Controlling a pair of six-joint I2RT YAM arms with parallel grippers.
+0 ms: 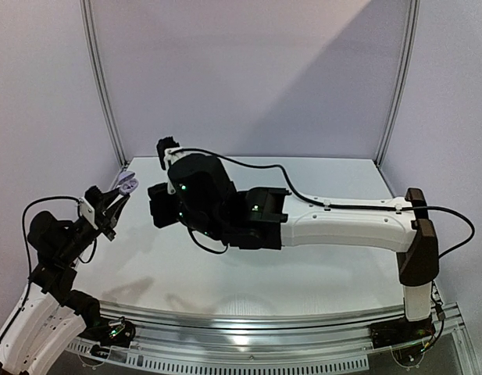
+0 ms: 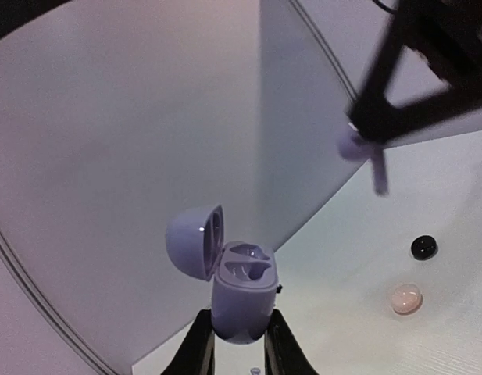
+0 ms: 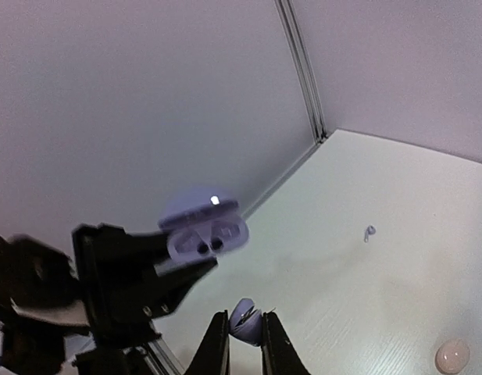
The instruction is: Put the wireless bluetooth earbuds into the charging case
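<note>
The lavender charging case point(image 2: 244, 293), lid point(image 2: 195, 242) raised, is clamped in my left gripper at the table's left side. Its two hollows face up and look empty in the left wrist view. My right gripper is shut on one lavender earbud; its stem point(image 2: 380, 172) points down in the left wrist view. That earbud is held apart from the case. A second earbud point(image 3: 369, 233) lies on the table; in the top view the right arm covers it.
A black round object point(image 2: 423, 248) and a pale pink round one point(image 2: 405, 299) rest on the white table point(image 1: 334, 277). In the top view my right arm point(image 1: 346, 223) reaches across the middle, hiding both. Grey walls close off the back and sides.
</note>
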